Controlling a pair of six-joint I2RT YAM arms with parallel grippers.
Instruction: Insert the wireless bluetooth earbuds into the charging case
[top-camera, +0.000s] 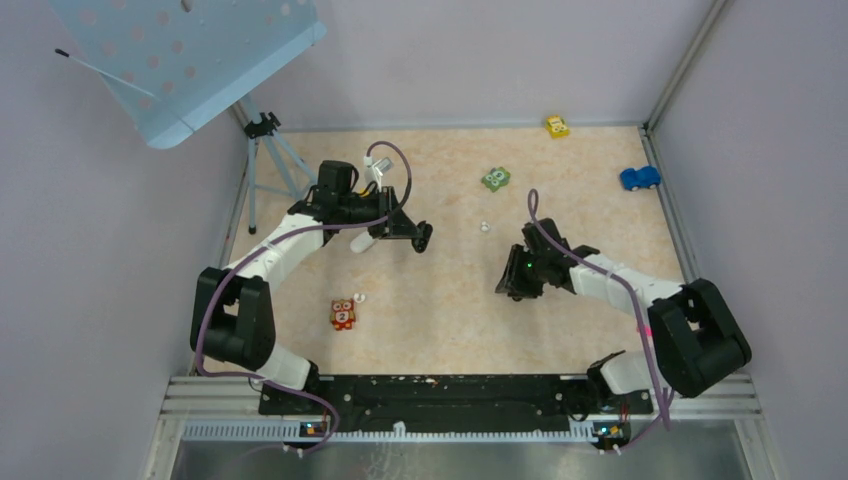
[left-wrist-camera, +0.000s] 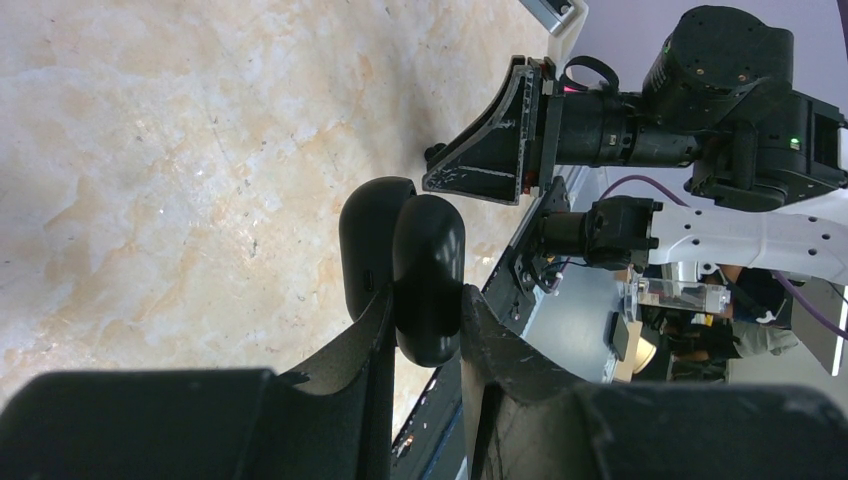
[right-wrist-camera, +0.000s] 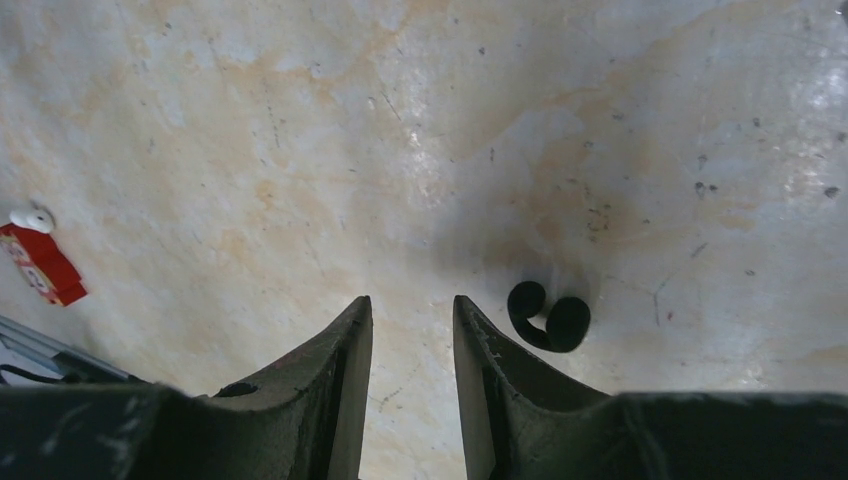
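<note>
My left gripper is shut on the black charging case (left-wrist-camera: 430, 270), whose two rounded halves stand apart like an opened lid; its inside is turned away from view. From above, the case (top-camera: 422, 237) hangs over the left-middle of the table. A small black earbud (right-wrist-camera: 545, 318) lies on the table in the right wrist view, to the right of my right gripper. That gripper's fingers are parted with only bare table showing between them. In the top view the right gripper (top-camera: 507, 291) is low over the right-middle area, largely covering the earbud.
A red owl toy (top-camera: 343, 314) with a small white piece (top-camera: 360, 297) sits front left. Farther back are a green owl toy (top-camera: 495, 179), another white piece (top-camera: 485, 227), a yellow toy (top-camera: 557, 126) and a blue car (top-camera: 640, 178). Mid-front table is clear.
</note>
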